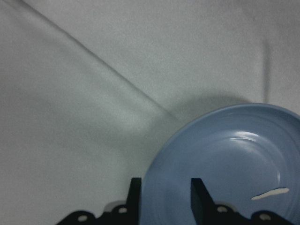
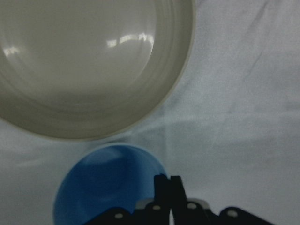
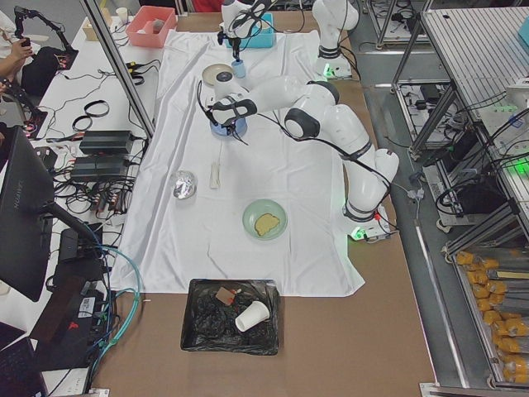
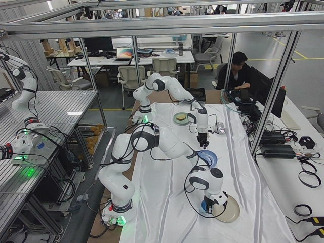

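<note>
A blue plate point(image 1: 234, 159) lies on the white cloth, with my left gripper open over its rim, nothing seen between the fingers; a small pale strip shows on the plate. My right gripper is shut at the rim of a blue cup point(image 2: 101, 183), beside a beige plate point(image 2: 79, 56); whether it grips the rim is unclear. In the camera left view a green plate point(image 3: 277, 217) holds a yellowish piece point(image 3: 267, 223), and a crumpled foil item point(image 3: 184, 184) and a pale slim item point(image 3: 215, 176) lie nearby.
A black-lined bin point(image 3: 207, 331) with a white cup and scraps stands off the cloth's edge. A turquoise box point(image 3: 260, 37) is at the far end. The cloth around the green plate has free room.
</note>
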